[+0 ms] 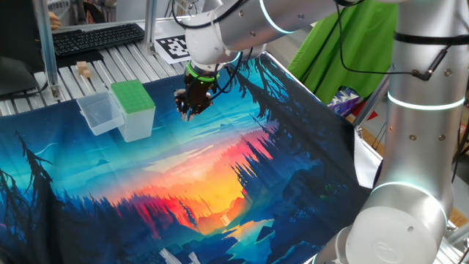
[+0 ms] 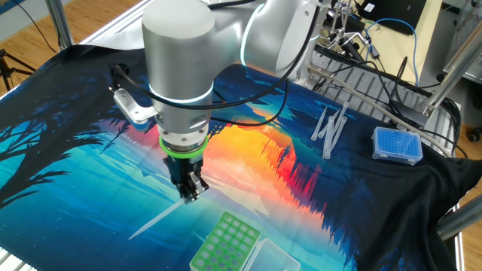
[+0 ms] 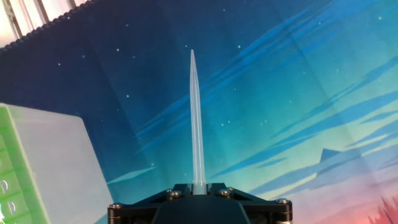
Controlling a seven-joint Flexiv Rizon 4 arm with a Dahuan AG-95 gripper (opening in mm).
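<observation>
A long, clear, tapered pipette tip (image 3: 196, 118) extends from my gripper, pinched at its wide end with the fingers shut on it. In exterior view 2 the same pale tip (image 2: 156, 220) slants down and left from the gripper (image 2: 194, 196), its point hanging above the printed cloth. The rack box (image 1: 133, 121), with a green perforated top (image 2: 227, 242), stands upright on the cloth with its clear lid (image 1: 101, 111) open at one side. Seen from exterior view 1, my gripper (image 1: 192, 116) is right of the box and apart from it; the tip is hard to make out there.
Several loose clear tips (image 2: 330, 132) lie across the cloth, near a blue-topped rack box (image 2: 397, 144). A keyboard (image 1: 99, 39) and a small wooden block (image 1: 84, 70) are beyond the cloth's edge. The cloth's middle is clear.
</observation>
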